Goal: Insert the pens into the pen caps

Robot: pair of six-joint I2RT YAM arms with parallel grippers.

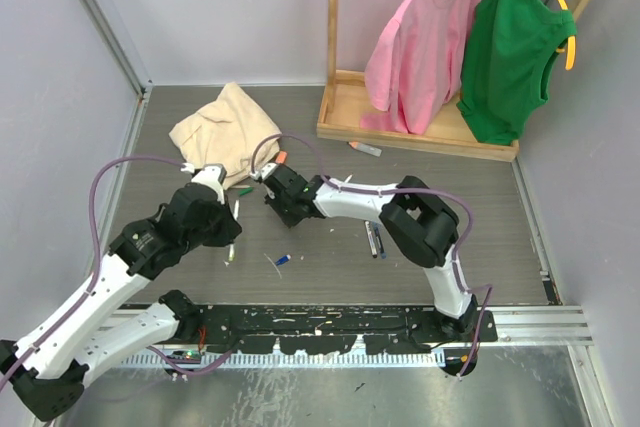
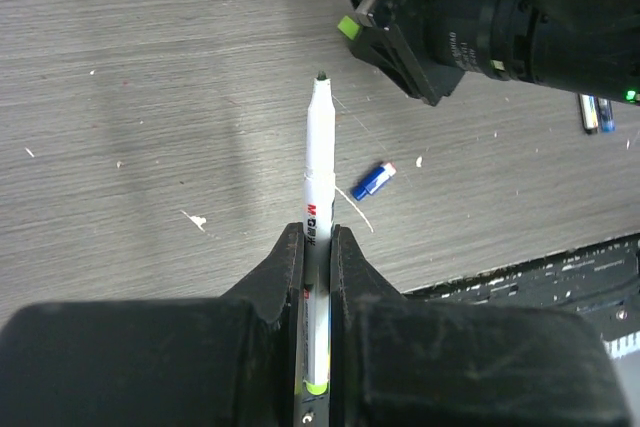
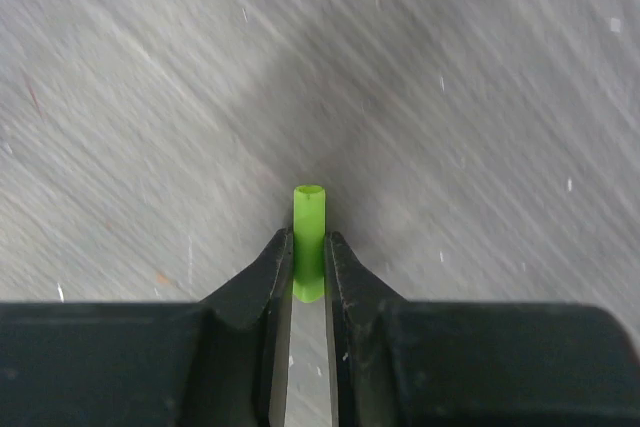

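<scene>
In the left wrist view, a white pen (image 2: 319, 147) with a dark tip and a lime-green rear end stands between the fingers of my left gripper, which is shut on it. The tip is bare and points away from the gripper. A lime-green pen cap (image 3: 309, 237) is pinched in my right gripper; its round end with a small hollow shows. From the left wrist side, that cap (image 2: 349, 27) sits beyond and to the right of the pen tip, apart from it. A blue cap (image 1: 283, 259) lies loose on the table.
Dark markers (image 1: 374, 239) lie right of centre. An orange-ended pen (image 1: 365, 148), an orange cap (image 1: 281, 157) and a green cap (image 1: 243, 191) lie farther back. A beige cloth (image 1: 225, 132) and a wooden clothes rack (image 1: 410, 143) occupy the rear. The front middle is mostly clear.
</scene>
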